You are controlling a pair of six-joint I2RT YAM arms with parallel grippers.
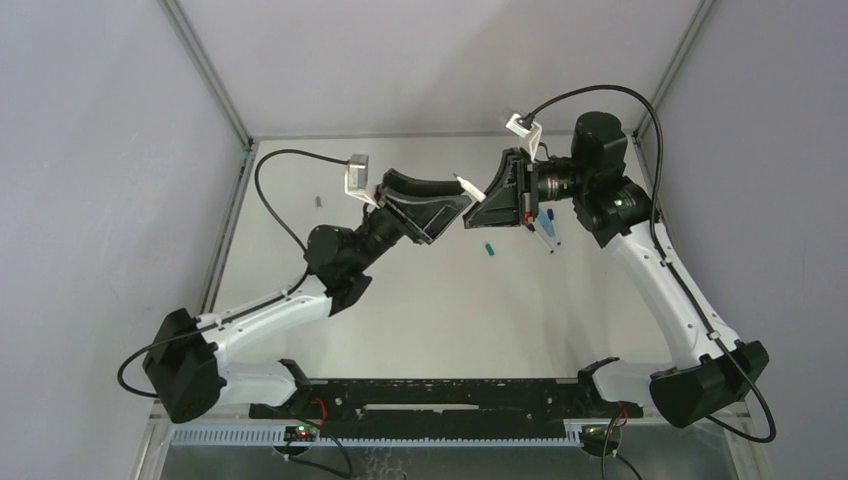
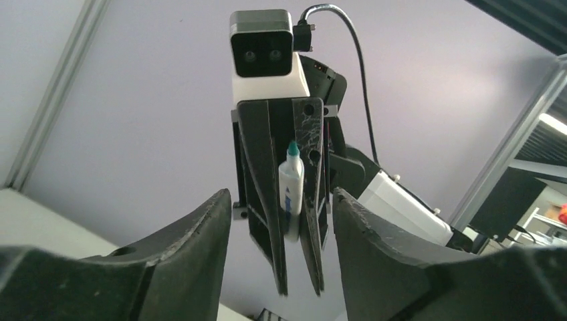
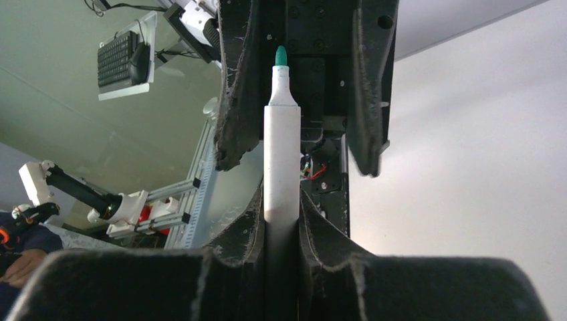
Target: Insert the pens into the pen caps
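A white pen with a teal tip stands up between the fingers of my right gripper, which is shut on it. Facing it, my left gripper is open, its two fingers apart with the pen and the right gripper visible beyond the gap. Seen from above, the bare end of the pen slants up between the two grippers. A short teal cap lies on the table below them.
Several pens, among them a white one and a blue one, lie near the right gripper. A small grey piece rests at the table's left. The front middle of the table is clear.
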